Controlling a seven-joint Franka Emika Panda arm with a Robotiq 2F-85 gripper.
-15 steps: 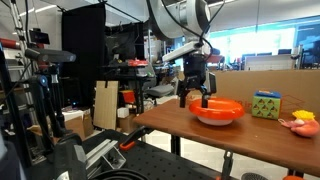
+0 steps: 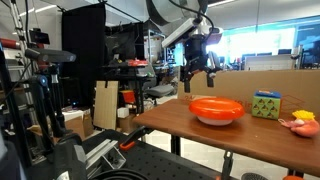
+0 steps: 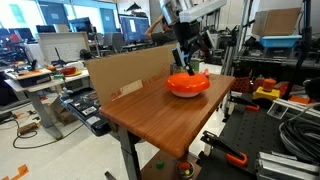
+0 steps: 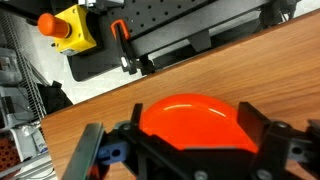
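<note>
On the wooden table [image 2: 180, 123] rests a wide orange-red bowl [image 2: 217, 107], with a white rounded part [image 2: 214, 121] showing underneath. In exterior view 2 the same bowl [image 3: 188, 80] is near the table's far right end. My gripper [image 2: 198, 82] hangs above the bowl, pointing down, its two fingers spread well apart with nothing visible between them. The wrist view shows the gripper open over the bowl [image 4: 198, 120], whose lower part runs out of the picture. I see no contact between the fingers and the bowl.
To the right of the bowl stand a green, blue and yellow block [image 2: 266, 105] and an orange-pink soft-looking object [image 2: 300, 123]. In exterior view 2 the near part of the table [image 3: 160, 112] is clear. A yellow object [image 4: 72, 28] shows off the table in the wrist view.
About a second ago the gripper was lower, close to the bowl's rim; now it is raised clear above it. The bowl stays in the same place.
</note>
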